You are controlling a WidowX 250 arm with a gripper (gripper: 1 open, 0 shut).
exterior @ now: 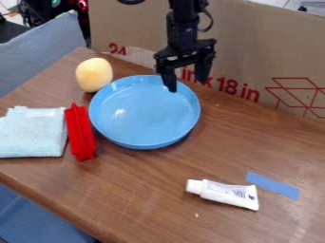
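The black gripper (185, 74) hangs open over the back edge of a round blue plate (143, 110), nothing seen between its fingers. A pale yellow rounded object (94, 74) sits left of the plate. A red object (79, 133) lies at the plate's left, beside a folded pale blue cloth (32, 134). A white tube (222, 193) lies at the front right, near a blue strip (272, 185).
A cardboard box (267, 71) stands along the back of the wooden table (152, 199). A padded grey-blue surface (32, 62) borders the left. The right and front middle of the table are mostly clear.
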